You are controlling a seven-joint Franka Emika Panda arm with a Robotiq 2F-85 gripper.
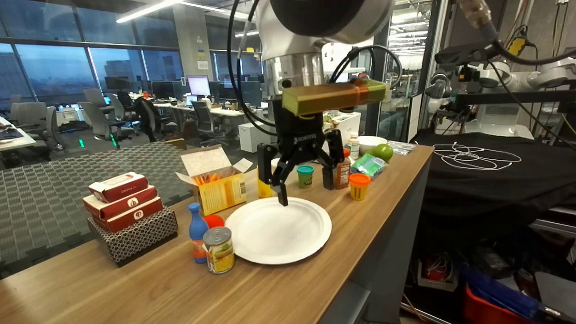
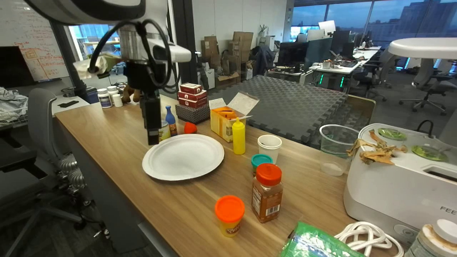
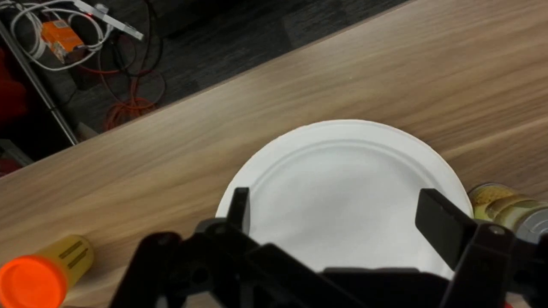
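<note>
My gripper is open and points down above the white plate point(image 3: 349, 169), with nothing between its fingers. In exterior view 1 the plate point(image 1: 281, 237) lies flat and empty in the middle of the wooden table. A can with a yellow label point(image 1: 219, 251) stands at its left edge, with a blue bottle point(image 1: 197, 229) and a red round object point(image 1: 214, 221) close by. Exterior view 2 shows the gripper point(image 2: 152, 128) over the plate's far-left edge, partly covering the can point(image 2: 164, 130).
Around the plate stand an open yellow box point(image 2: 221, 126), a yellow squeeze bottle point(image 2: 239, 137), white cups point(image 2: 269, 146), a spice jar point(image 2: 267, 195) and an orange-lidded tub point(image 2: 229, 216). Stacked red boxes point(image 1: 124, 202) sit at the left. Bare wood lies along the table's front edge.
</note>
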